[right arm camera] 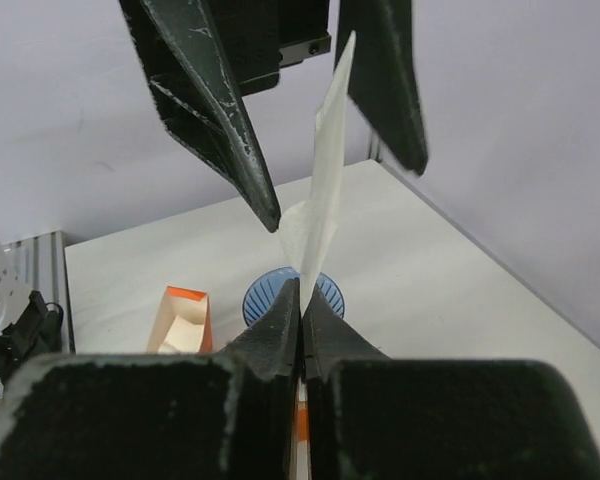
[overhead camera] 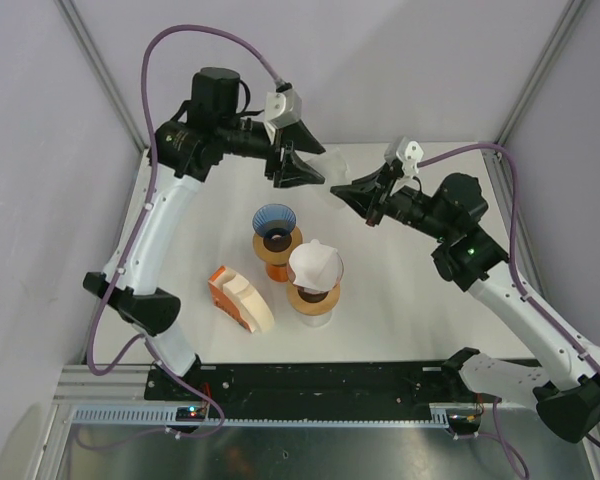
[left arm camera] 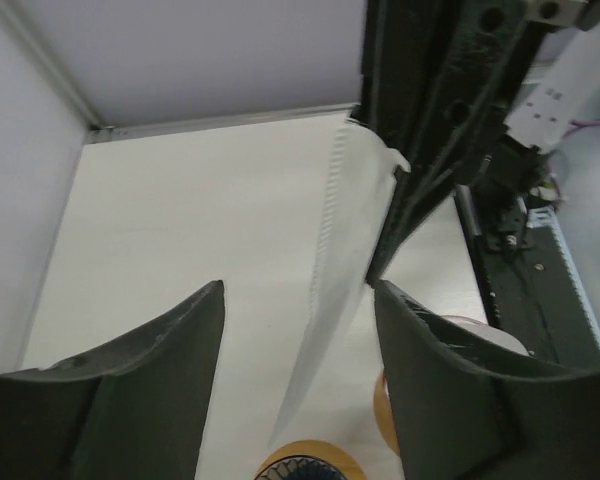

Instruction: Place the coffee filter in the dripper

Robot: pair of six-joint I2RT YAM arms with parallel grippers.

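A white coffee filter hangs upright from my right gripper, which is shut on its thin edge. My left gripper stands open beside it; in the right wrist view its fingers are either side of the filter's upper part, apparently not closed on it. Below on the white table are a blue ribbed dripper on an orange holder and, nearer the front, a second dripper with white filters in it.
An orange-and-white box of filters lies at front left of the drippers. The right and back of the table are clear. Walls rise on either side.
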